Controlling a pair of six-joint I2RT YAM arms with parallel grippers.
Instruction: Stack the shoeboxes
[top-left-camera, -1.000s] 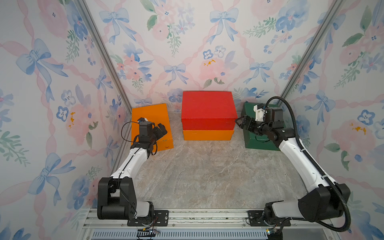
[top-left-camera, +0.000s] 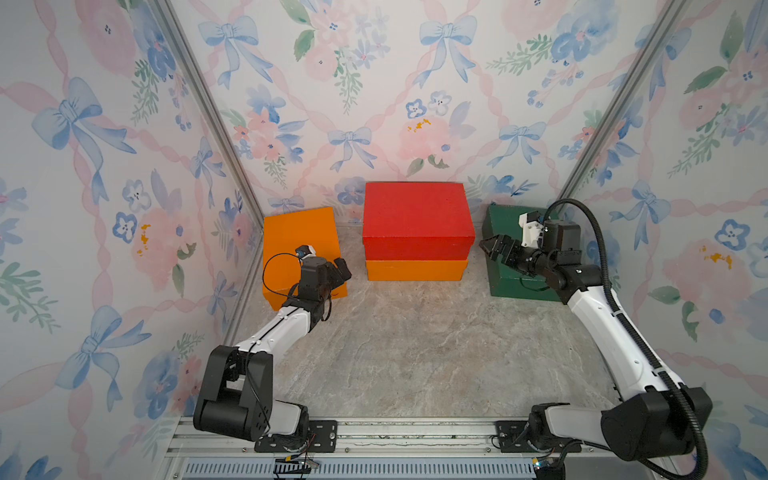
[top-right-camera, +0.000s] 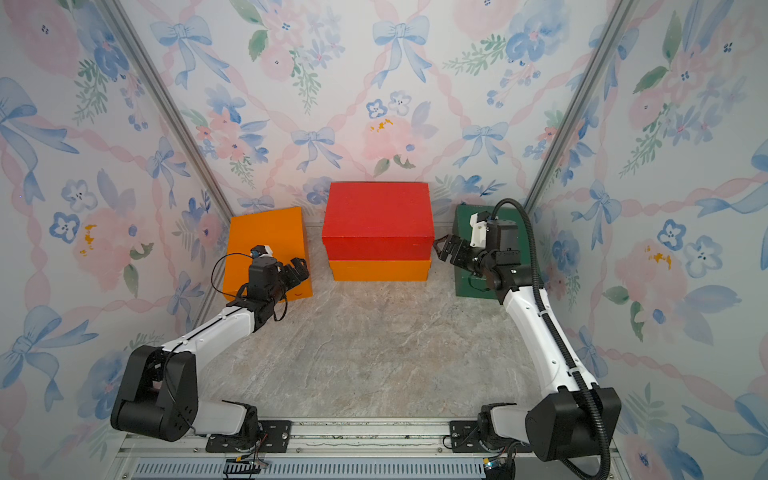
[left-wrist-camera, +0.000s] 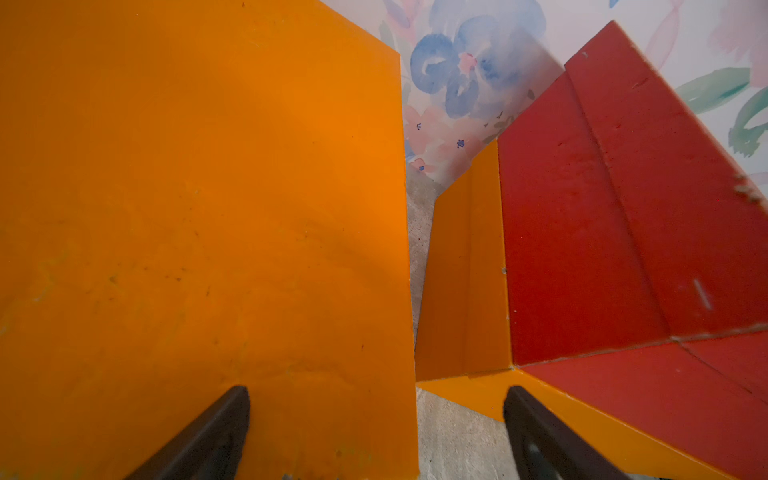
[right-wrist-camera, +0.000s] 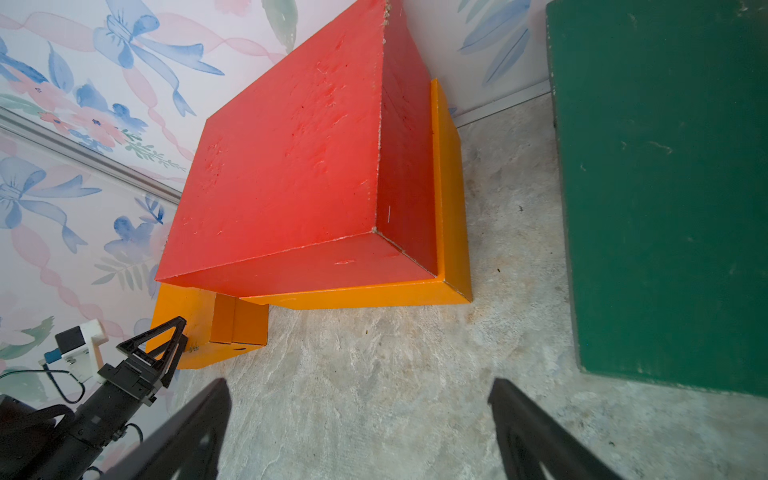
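A red shoebox (top-left-camera: 416, 212) rests on an orange shoebox (top-left-camera: 416, 270) at the back middle; the lower one's front and side edges show beneath it. At the left stands another orange shoebox (top-left-camera: 300, 232), and at the right a green shoebox (right-wrist-camera: 664, 192). My left gripper (top-left-camera: 344, 270) is open over the front right part of the left orange box, nothing between its fingers. My right gripper (top-left-camera: 494, 246) is also open and empty, between the red box and the green box, whose top its arm partly hides.
Papered walls (top-right-camera: 384, 96) close in the back and both sides. The floor (top-left-camera: 432, 352) in front of the boxes is clear. A narrow floor gap separates the left orange box from the middle stack, with another gap before the green box.
My left gripper has moved right and slightly down, toward the middle stack. The right gripper has shifted a little to the right, away from the red box. The boxes have not moved.
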